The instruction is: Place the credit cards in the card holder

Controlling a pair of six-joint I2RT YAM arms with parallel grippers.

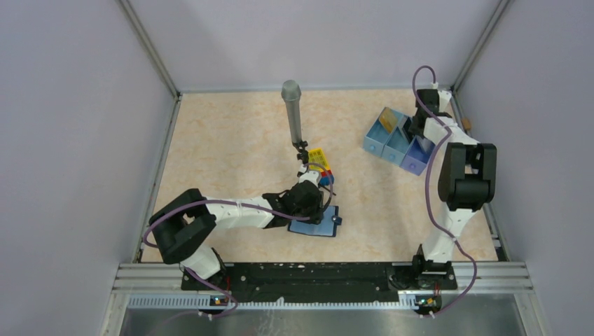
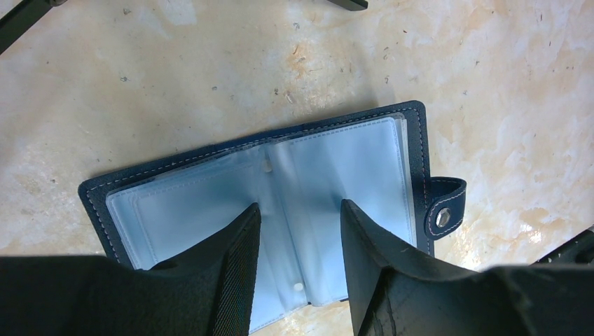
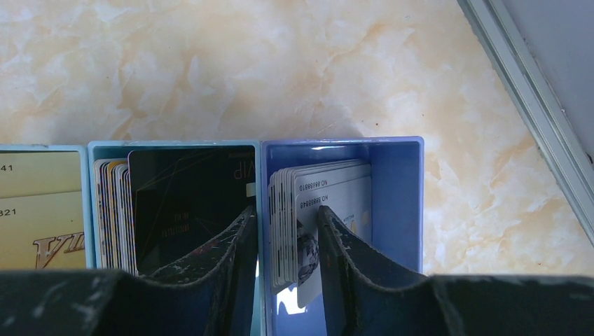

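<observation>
The navy card holder (image 1: 312, 225) lies open on the table, its clear pale-blue sleeves (image 2: 350, 189) facing up and its snap strap at the right. Over it hovers my left gripper, open and empty; the fingers stand over both sides of the fold. At the box, my right gripper is shut on the silver cards (image 3: 336, 196) in the violet compartment. The divider wall also lies between its fingers, and the front silver card is slightly apart from the stack. Black cards (image 3: 189, 189) fill the middle compartment, gold cards (image 3: 42, 210) the left one.
The three-part box (image 1: 373, 145) stands near the back right of the table. A yellow, red and blue item (image 1: 320, 161) lies beside a camera post (image 1: 293, 115) behind the card holder. The table between holder and box is mostly clear.
</observation>
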